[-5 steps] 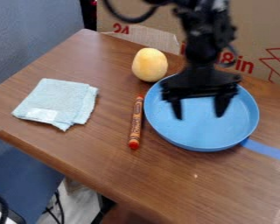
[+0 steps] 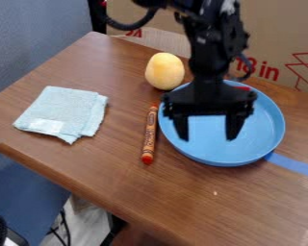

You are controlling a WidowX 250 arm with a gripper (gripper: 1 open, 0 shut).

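My black gripper (image 2: 207, 120) hangs over the blue plate (image 2: 227, 150), fingers apart and pointing down, with nothing visible between them. An orange crayon-like stick (image 2: 149, 134) lies just left of the plate on the wooden table (image 2: 131, 197). A yellow round object (image 2: 165, 71) stands behind it at the back. A folded pale blue cloth (image 2: 61, 112) lies on the left of the table. A small red patch shows at the plate's back edge, partly behind the gripper; I cannot tell what it is.
A cardboard box (image 2: 283, 53) stands behind the table. A blue strip (image 2: 296, 165) runs from beside the plate to the right edge. The table's near part is clear, and its near edge drops to a cluttered floor.
My gripper has moved left over the plate since about a second ago. The objects on the table have not moved.
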